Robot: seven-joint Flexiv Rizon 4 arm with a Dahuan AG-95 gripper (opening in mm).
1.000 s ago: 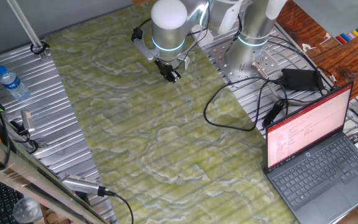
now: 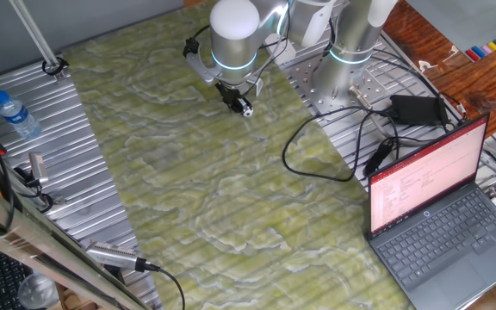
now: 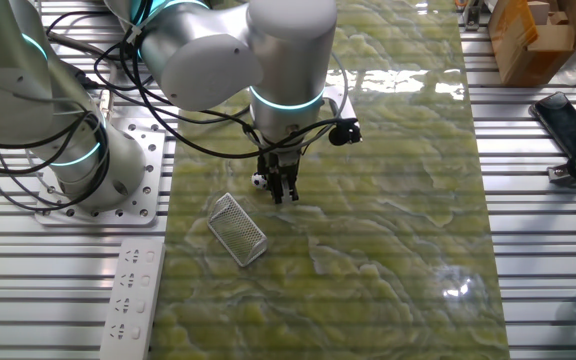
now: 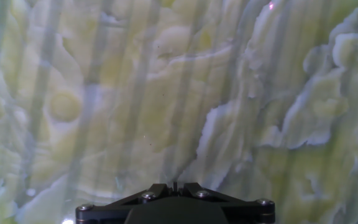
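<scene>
My gripper (image 3: 284, 191) is low over the green marbled mat, pointing down. In the wrist view its black fingers (image 4: 193, 188) meet at the bottom edge, and nothing shows between them. A small black-and-white ball (image 3: 259, 181) sits close beside the gripper on the side of the robot's base; whether they touch, I cannot tell. Exterior view 1 shows the same ball (image 2: 247, 111) just right of the black gripper. The ball is out of the wrist view, where only bare mat (image 4: 135, 106) lies ahead of the fingers.
A white perforated grater-like piece (image 3: 238, 230) lies on the mat near the gripper. A power strip (image 3: 132, 300) runs along the mat's edge. The laptop (image 2: 442, 224) and a looped black cable (image 2: 317, 175) flank the mat, whose middle is free.
The ball now shows clearly at the gripper's right side in exterior view 1; earlier it was mostly hidden there. The arm looks nearly still.
</scene>
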